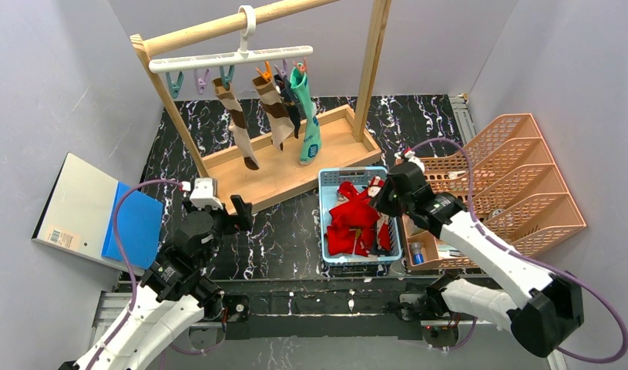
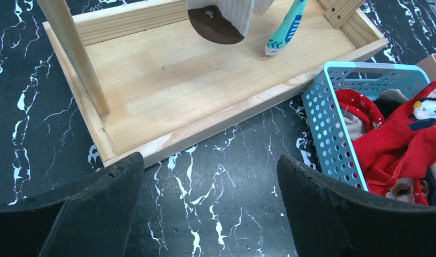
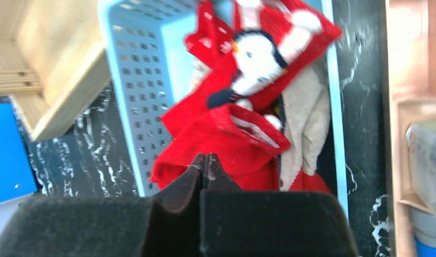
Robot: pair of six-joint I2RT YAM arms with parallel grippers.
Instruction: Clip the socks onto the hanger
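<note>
Red socks (image 3: 221,142), one with a penguin figure, lie heaped in the light blue basket (image 3: 131,101). Over that heap, my right gripper is shut with its fingertips together and nothing between them; the red cloth shows beyond and outside the fingers. A white hanger (image 1: 218,59) hangs from the wooden rail. Brown-and-cream socks (image 1: 235,119), a dark sock (image 1: 290,108) and a teal sock (image 1: 309,116) hang from its clips, while a teal clip (image 1: 174,83) and a purple clip (image 1: 203,80) at its left are empty. My left gripper stands open and empty over the dark tabletop.
Below the hanger is a shallow wooden tray (image 1: 295,176) with upright posts. An orange compartment rack (image 1: 518,181) stands right of the basket. A blue folder (image 1: 133,226) and a white box (image 1: 75,208) lean at the left. Dark marble between left gripper and basket is clear.
</note>
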